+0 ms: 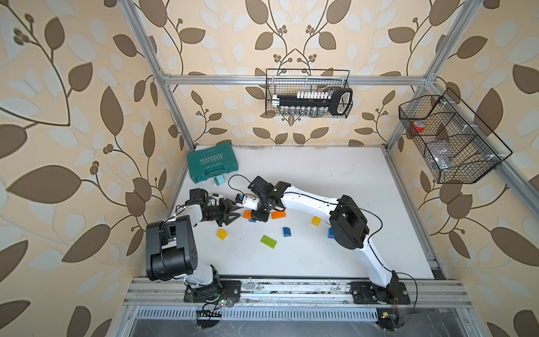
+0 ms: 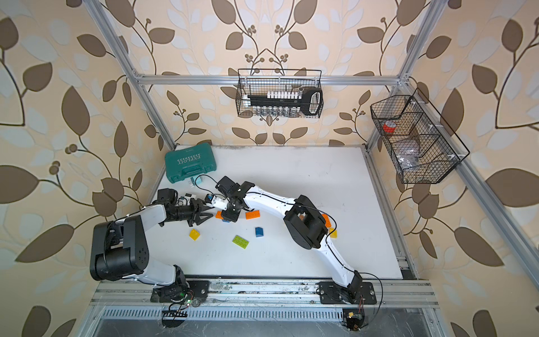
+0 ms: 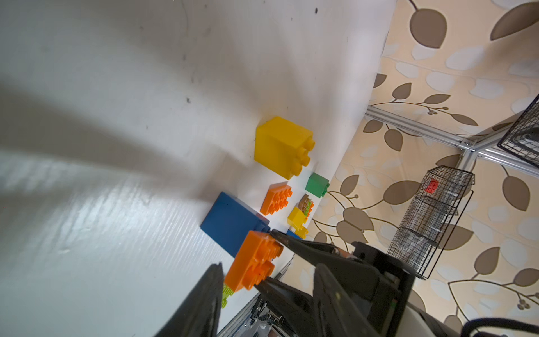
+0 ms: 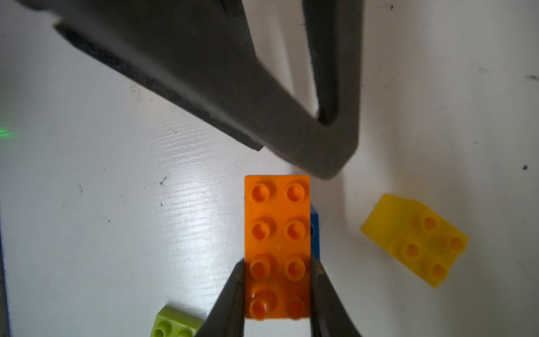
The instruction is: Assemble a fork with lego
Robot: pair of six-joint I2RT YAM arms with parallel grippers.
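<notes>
An orange 2x4 brick [image 4: 277, 219] sits lengthwise in my right gripper, which is shut on its near end, studs facing the wrist camera. Its far end points at my left gripper [image 1: 234, 214], whose fingers [image 4: 331, 151] stand apart just beyond that end. In the left wrist view, the left gripper has open fingers, and the orange brick's end [image 3: 252, 264] shows beyond the gap; I cannot tell the remaining distance. A blue brick shows behind the orange one, mostly hidden in the right wrist view.
A yellow brick [image 4: 418, 238], a lime brick [image 1: 268, 241], a second blue brick [image 1: 287, 231] and another orange brick [image 1: 278, 214] lie around on the table. Behind the left arm stands a green case [image 1: 212, 163]. The back middle of the table is clear.
</notes>
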